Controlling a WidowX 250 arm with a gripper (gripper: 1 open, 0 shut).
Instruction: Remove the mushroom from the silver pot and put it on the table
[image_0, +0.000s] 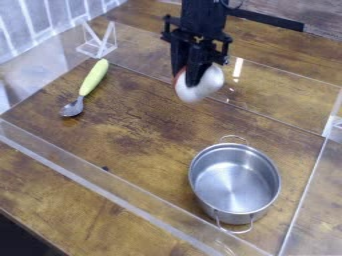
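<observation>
The mushroom (201, 85), whitish with a reddish patch at its left side, hangs over the far middle of the table (147, 137). My black gripper (197, 74) is shut on it from above; the fingertips are small and partly hidden behind it. At the lower right stands the silver pot (234, 183), upright and empty, its wire handles spread out at the near and far sides. Gripper and mushroom are up and to the left of the pot, well apart from it.
A spoon with a pale green handle (94, 77) lies at the left. Behind it is a clear plastic stand (98, 42). Clear walls edge the table at the front and right. Bare wood stretches between spoon and pot.
</observation>
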